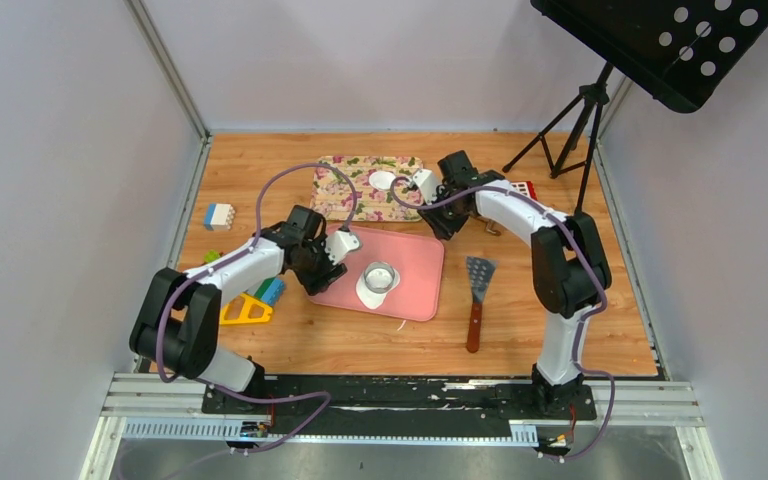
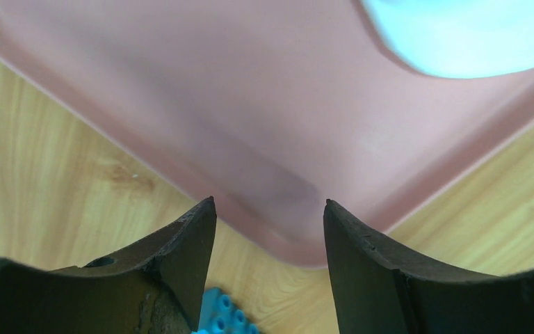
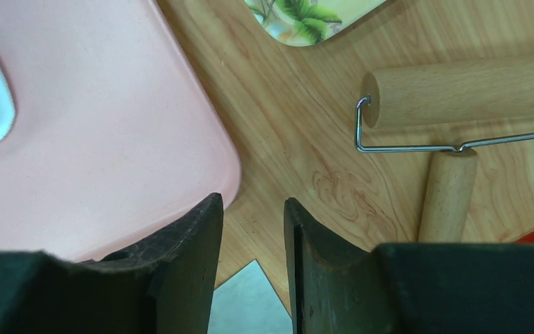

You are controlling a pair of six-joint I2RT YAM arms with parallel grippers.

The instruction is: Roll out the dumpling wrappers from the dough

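Note:
The pink tray (image 1: 410,295) holds a metal ring (image 1: 379,277) on flattened dough. My left gripper stands open over the tray's corner, with nothing visible between its fingers. My right gripper is just beyond another tray corner; its fingers are apart with floor visible between, and they are not shut on anything. A wooden rolling pin (image 3: 459,90) with a wire frame and wooden handle (image 3: 447,195) lies to its right. I see flattened dough under the ring and a cut round of it on the floral board.
A floral board (image 1: 345,175) lies behind the tray. A spatula (image 1: 477,310) lies to the right, toy blocks (image 1: 272,291) and a yellow piece (image 1: 245,312) to the left. A black stand (image 1: 585,120) occupies the back right.

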